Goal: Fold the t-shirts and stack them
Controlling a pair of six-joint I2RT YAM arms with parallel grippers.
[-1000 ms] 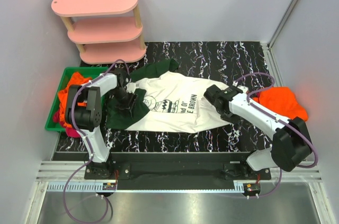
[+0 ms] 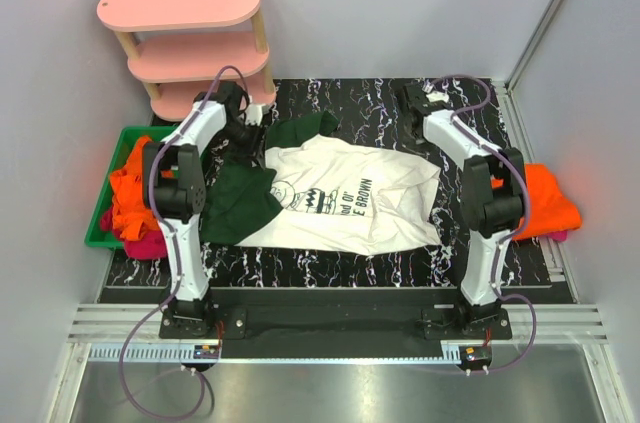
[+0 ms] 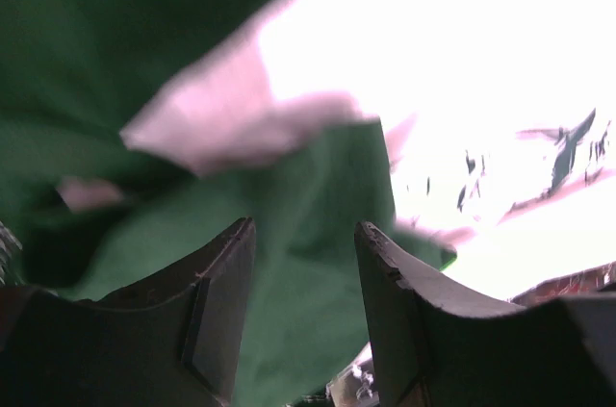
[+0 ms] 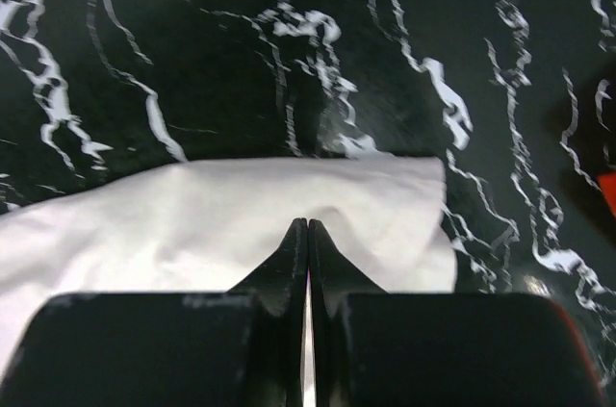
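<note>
A white t-shirt [image 2: 330, 158] with dark green sleeves and a printed front lies spread on the table. One green sleeve [image 2: 240, 205] is flat at the left, the other green sleeve [image 2: 303, 129] at the back. Over the shirt's left end, my left gripper [image 2: 256, 146] is partly open; in the left wrist view its fingers [image 3: 219, 296] stand apart above green cloth, nothing clearly between them. My right gripper [image 2: 415, 137] is above the shirt's back right corner. Seen in the right wrist view, its fingertips [image 4: 300, 234] meet over the white hem, with no cloth visible between them.
A green bin [image 2: 103, 215] with orange and red clothes stands at the left. Folded orange cloth [image 2: 541, 198] lies at the right edge. Behind the left arm is a pink shelf [image 2: 180, 3]. Bare black marbled table [image 2: 350, 103] shows at the back middle.
The right arm has swung back from the shirt's right side to its back right corner. My left arm has moved toward the back and slightly right. The shirt looks nearly unchanged.
</note>
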